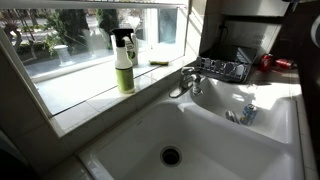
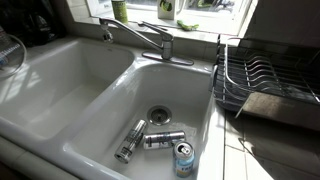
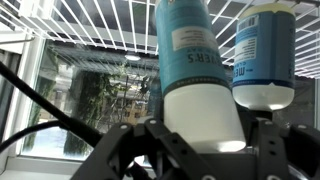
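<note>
At the bottom of the wrist view, my gripper is shut on a blue bottle (image 3: 193, 45) with a white end. That white end sits down between the dark fingers. A second blue bottle (image 3: 262, 55) with a white end stands just right of the held one. My gripper cannot be made out in the exterior views. Inside the right sink basin lie two cans (image 2: 130, 140) (image 2: 165, 139), with a blue-and-white can (image 2: 184, 158) beside them.
White wire shelving (image 3: 110, 22) is close behind the bottles. A dish rack (image 2: 265, 75) sits right of the sink, and the faucet (image 2: 150, 35) stands behind it. A green spray bottle (image 1: 124, 70) is on the windowsill. The left basin (image 2: 75, 80) is empty.
</note>
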